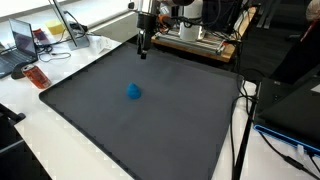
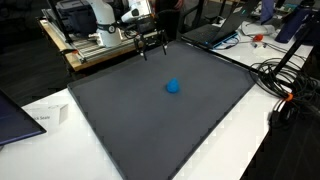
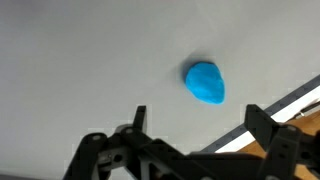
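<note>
A small blue lump (image 1: 133, 91) lies on the dark grey board, left of its middle in exterior view 1. In exterior view 2 the same blue lump (image 2: 172, 86) is nearer the board's far side. My gripper (image 1: 142, 49) hangs over the far edge region, apart from the lump. In the wrist view the gripper stands open, its two dark fingers wide apart with nothing held. The blue lump (image 3: 205, 82) shows just beyond the gap, slightly right of centre.
The board (image 1: 150, 140) is otherwise bare. Beyond its left edge stand a red can (image 1: 36, 77) and a laptop (image 1: 20, 48). A black cable (image 1: 238, 110) runs along the right side. A white labelled box or sheet (image 2: 35, 118) lies off the board in exterior view 2.
</note>
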